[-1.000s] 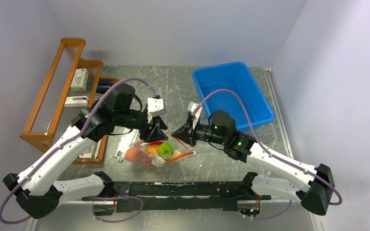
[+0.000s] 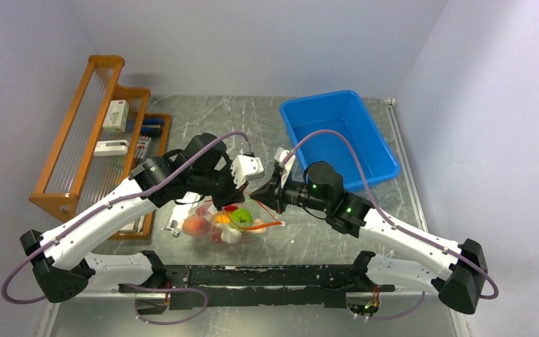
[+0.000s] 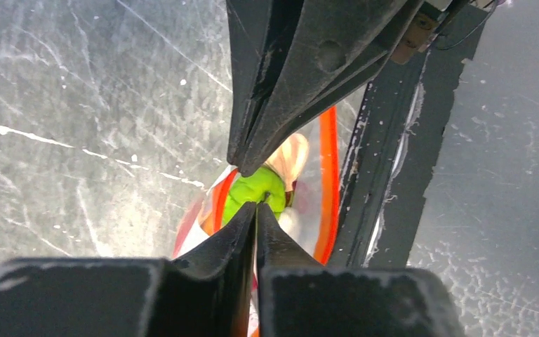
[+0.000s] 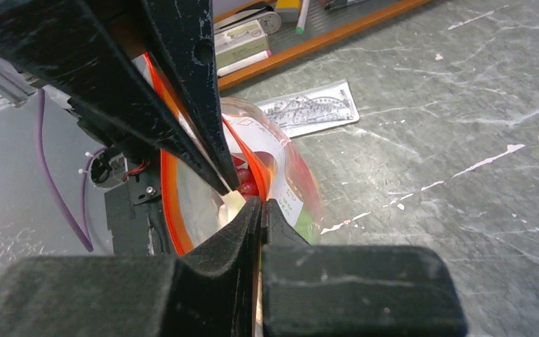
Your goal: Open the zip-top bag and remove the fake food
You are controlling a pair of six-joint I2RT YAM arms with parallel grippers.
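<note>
The clear zip bag [image 2: 214,239] lies on the table, its orange-edged mouth spread open toward the right. Inside are an orange round piece [image 2: 196,225], a green piece [image 2: 241,217], a whitish piece [image 2: 231,233] and red pieces [image 4: 247,184]. My right gripper is shut on the bag's orange rim [image 4: 258,168]. At the mouth, beside the right gripper, my left gripper points over the food with its fingers shut. A pale piece [image 4: 233,203] shows by its tips, but what lies between them cannot be made out.
An empty blue bin [image 2: 340,133] stands at the back right. On the left are a wooden shelf [image 2: 77,140] with boxes and pens, and a flat white packet [image 4: 312,109] beside the bag. Both grippers are close together; the table behind them is clear.
The left gripper has moved right and toward the front, over the bag's mouth and close to the right gripper. Its fingers have drawn together. The right arm and bag look nearly still.
</note>
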